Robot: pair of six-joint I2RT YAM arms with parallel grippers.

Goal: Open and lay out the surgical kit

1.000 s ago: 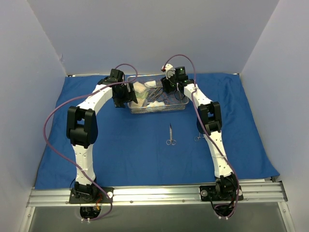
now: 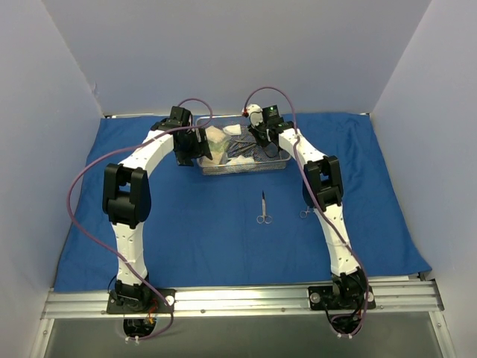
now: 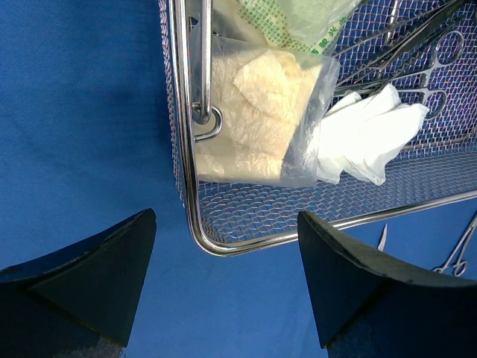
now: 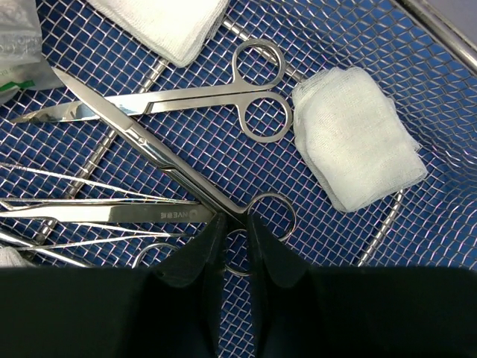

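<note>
The wire basket [image 2: 242,168] holds gauze pads [image 4: 358,138], bagged dressings [image 3: 253,112], scissors [image 4: 194,97] and tweezers [image 4: 112,212]. My left gripper is open over the basket's near left corner, nothing between its fingers. My right gripper is down among the instruments, fingertips close together at the lower handles of the long scissors [image 4: 127,127]; whether it grips them is unclear.
One pair of scissors [image 2: 264,216] lies on the blue cloth in front of the basket, another [image 2: 305,212] by the right arm. The cloth's middle and left front are clear. Walls border both sides and the back.
The right gripper and arm have shifted slightly leftward inside the basket. The left arm is unmoved.
</note>
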